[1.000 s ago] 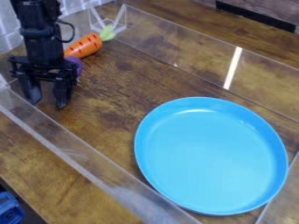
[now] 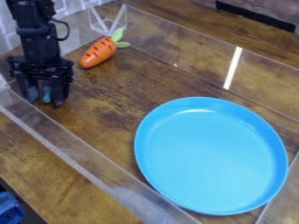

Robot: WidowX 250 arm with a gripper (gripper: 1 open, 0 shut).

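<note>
My black gripper (image 2: 42, 83) is low at the left edge of the wooden table, beside the clear side wall; a small bluish thing shows among its fingers, and whether they are shut on it is unclear. An orange toy carrot (image 2: 100, 52) with a green top lies behind and to the right of the gripper, apart from it.
A large blue plate (image 2: 211, 155) fills the right front of the table. Clear low walls border the area. The middle of the table is bare. A blue object (image 2: 7, 210) sits outside at the lower left.
The carrot has shifted right and toward the front, its orange body now clearer of the gripper. The gripper has moved only slightly.
</note>
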